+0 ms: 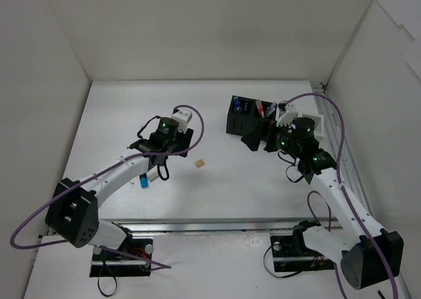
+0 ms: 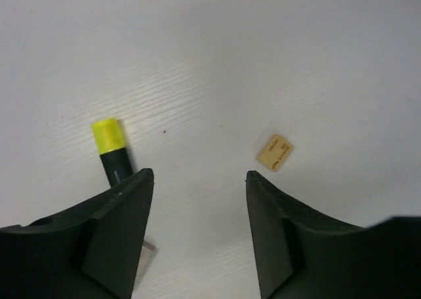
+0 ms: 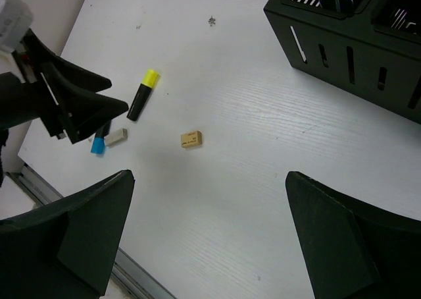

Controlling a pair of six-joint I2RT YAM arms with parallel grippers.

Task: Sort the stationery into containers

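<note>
My left gripper [image 1: 186,147] hovers over the table, its fingers apart and nothing between them in the left wrist view. A tan block [image 2: 275,152] lies ahead of its right finger. Beside its left finger is a black marker with a yellow end [image 2: 108,136], partly covered by that finger, with a pale eraser [image 2: 144,258] below. The right wrist view also shows a blue-ended marker [image 3: 98,145] next to the pale eraser. My right gripper [image 1: 260,144] stands open and empty in front of the black container [image 1: 245,126], which holds several pens.
Beyond the right arm, a white container [image 1: 318,122] is partly hidden. A small dark spot [image 3: 212,21] marks the tabletop. Clear surface lies between the tan block and the black container. A metal rail [image 1: 217,224] runs along the front edge.
</note>
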